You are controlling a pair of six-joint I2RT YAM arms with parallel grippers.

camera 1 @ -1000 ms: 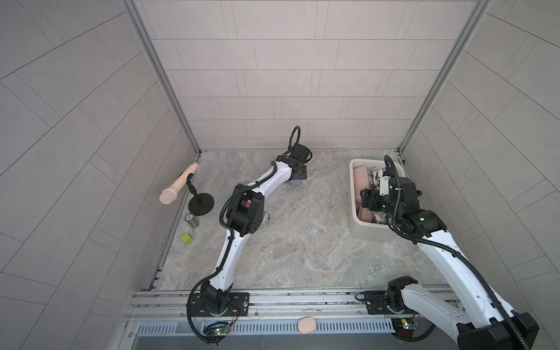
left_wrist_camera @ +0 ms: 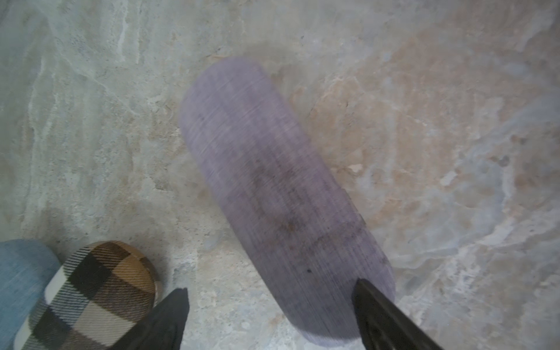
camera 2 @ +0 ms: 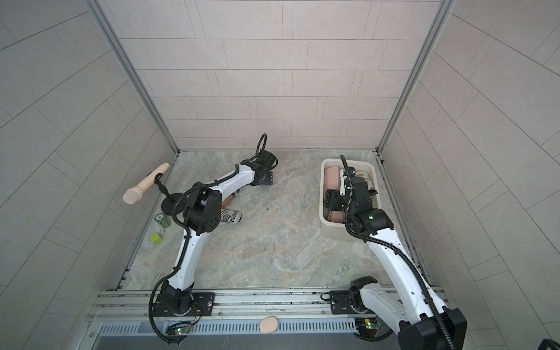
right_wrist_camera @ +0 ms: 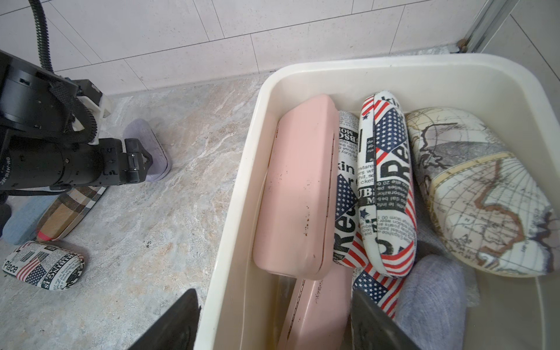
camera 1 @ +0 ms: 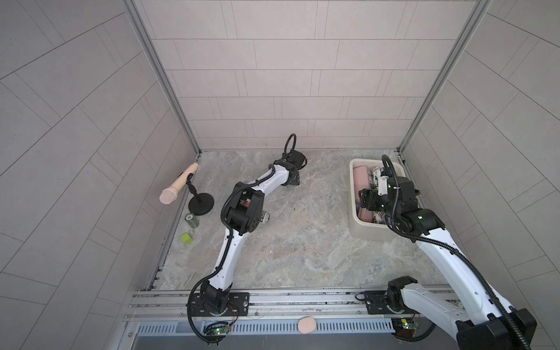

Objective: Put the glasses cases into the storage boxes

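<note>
My left gripper stands open just over a pale purple glasses case (left_wrist_camera: 268, 175), whose near end sits between the fingers; plaid (left_wrist_camera: 93, 291) and blue (left_wrist_camera: 20, 280) cases lie beside it, and a flag-print case (right_wrist_camera: 43, 265) lies farther forward. The cream storage box (camera 1: 355, 227) at the right holds pink (right_wrist_camera: 294, 180), flag-print (right_wrist_camera: 385, 186), map-print (right_wrist_camera: 484, 192) and grey-blue (right_wrist_camera: 431, 303) cases. My right gripper is open over the box's near part; whether its fingers touch anything is unclear.
A black stand (camera 1: 200, 203) with a pale cylindrical object (camera 1: 178, 183), a green can (camera 1: 192, 220) and a lime cube (camera 1: 186, 238) are at the left. The middle of the table is clear.
The left arm's end has shifted slightly left and toward the front since about a second ago. The right arm is practically unchanged.
</note>
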